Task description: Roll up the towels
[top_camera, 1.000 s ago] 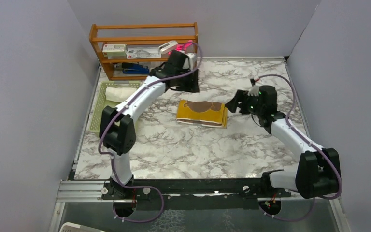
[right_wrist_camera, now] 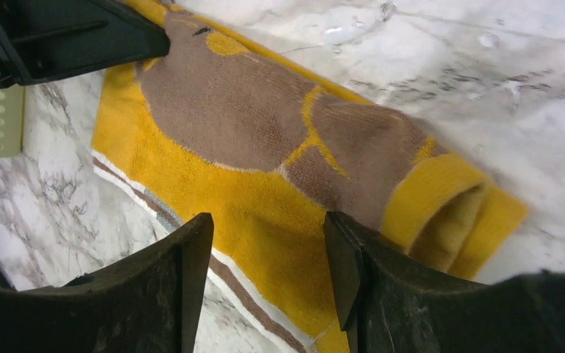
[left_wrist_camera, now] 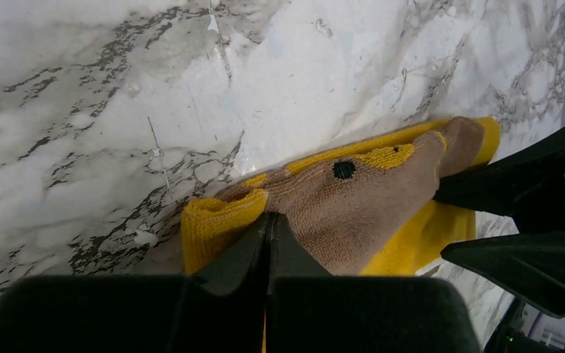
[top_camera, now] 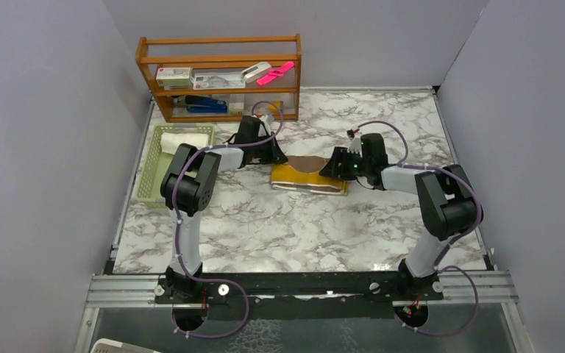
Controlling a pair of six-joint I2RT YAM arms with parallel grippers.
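Note:
The folded yellow towel point(top_camera: 305, 178), with a brown animal print and a striped near edge, lies flat at mid-table. My left gripper is shut at its far left corner. The yellow cloth point(left_wrist_camera: 213, 228) stands up in a small fold beside the fingertips; whether any is pinched between them cannot be seen. Over the towel's right part my right gripper is open, its fingers point(right_wrist_camera: 184, 257) apart and cloth lying loose below. The towel's right end point(right_wrist_camera: 434, 191) curls up into an open loop.
A green basket point(top_camera: 144, 184) holding a rolled white towel point(top_camera: 182, 141) stands at the left. A wooden rack point(top_camera: 221, 59) with boxes and tools is behind. The front of the table point(top_camera: 301, 235) is bare.
Both grippers have come down to the towel, the left from behind it, the right from its right side. The left arm moved nearer; the towel's far edge now looks pushed up.

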